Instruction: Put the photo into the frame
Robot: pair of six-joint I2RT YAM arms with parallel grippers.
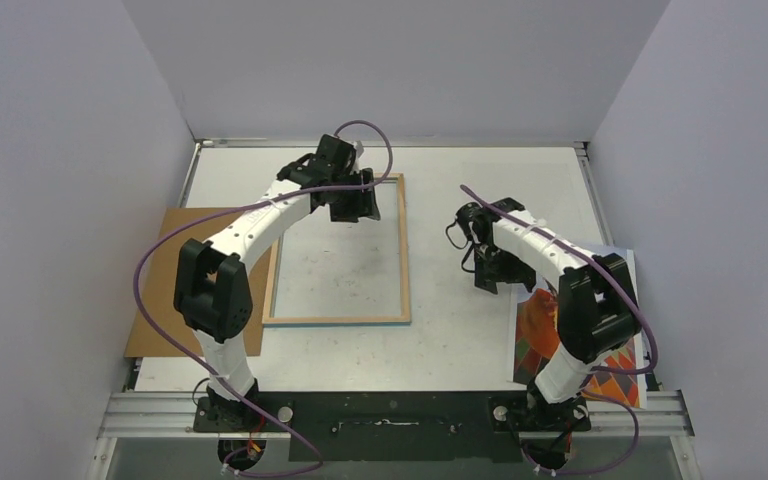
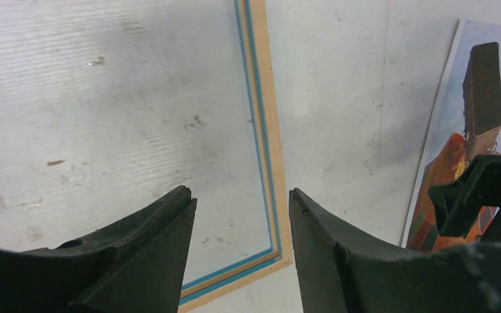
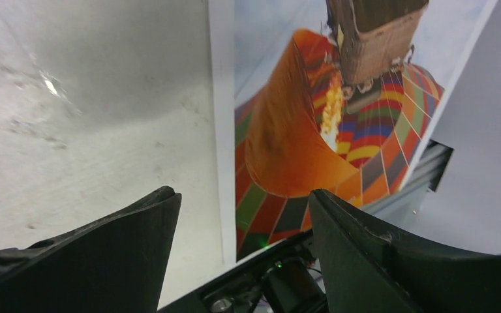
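A wooden frame (image 1: 404,260) with a blue-green inner edge lies left of the table's middle, empty inside. At the right lies the photo (image 1: 533,335), showing a hot-air balloon and basket, partly covered by my right arm. Over the frame's upper right part hangs my left gripper (image 1: 355,218), open and holding nothing; its left wrist view looks down at a frame corner. My right gripper is above the photo's left border, its fingers (image 3: 160,225) apart with nothing between them. That white border (image 3: 222,130) shows between the fingertips in the right wrist view.
A brown backing board (image 1: 192,290) lies at the far left, beside the frame and partly behind my left arm. Bare white table (image 1: 450,340) separates the frame from the photo. Grey walls close off the sides and back.
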